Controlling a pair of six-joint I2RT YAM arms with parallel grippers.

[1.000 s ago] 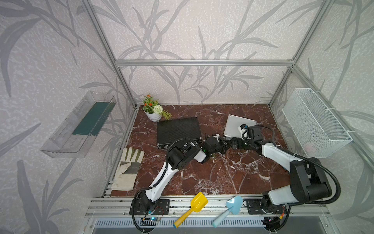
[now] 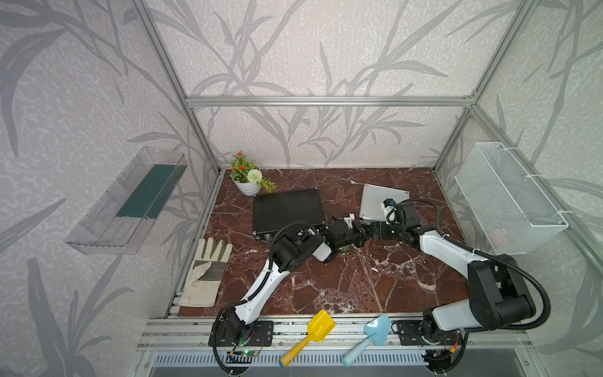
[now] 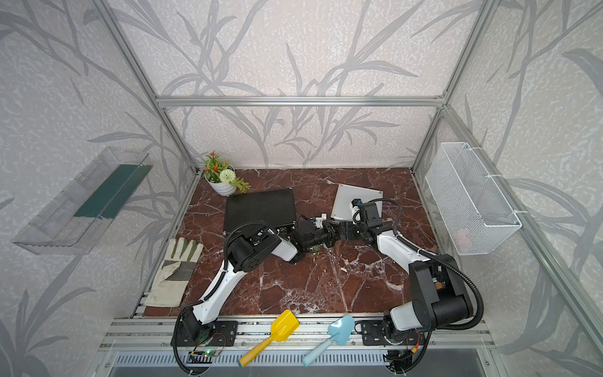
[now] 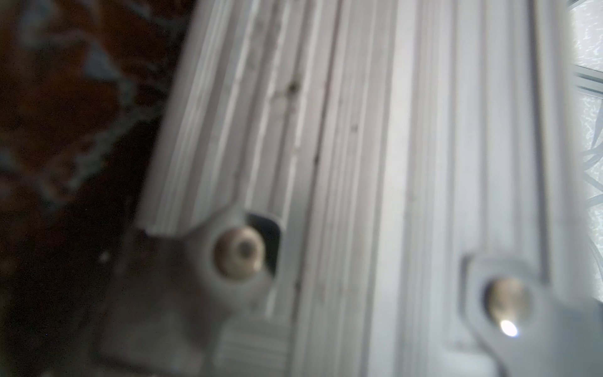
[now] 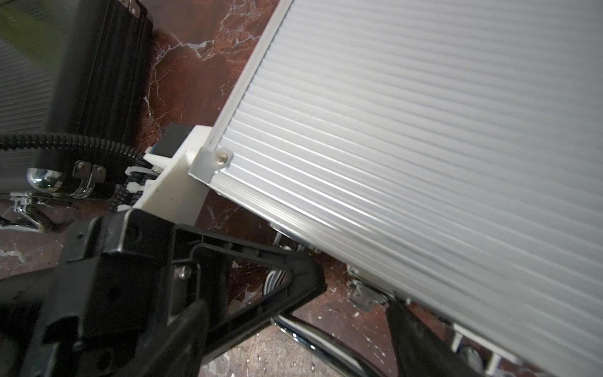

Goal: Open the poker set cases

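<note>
A silver ribbed case lies closed at the back right, and a closed black case lies left of it. My left gripper is at the silver case's near left corner; the left wrist view shows the case's metal side very close and blurred, with no fingertips visible. My right gripper is at the silver case's front edge, beside the latches; in the right wrist view its two fingers are apart, with the left gripper's housing just left of them.
A flower pot stands at the back left, a glove lies at the left edge. A wire basket hangs on the right wall. Two toy shovels lie along the front rail. The table's front middle is clear.
My right gripper has shifted slightly left, and the silver case appears moved a little left at its right side. The left arm has barely moved.
</note>
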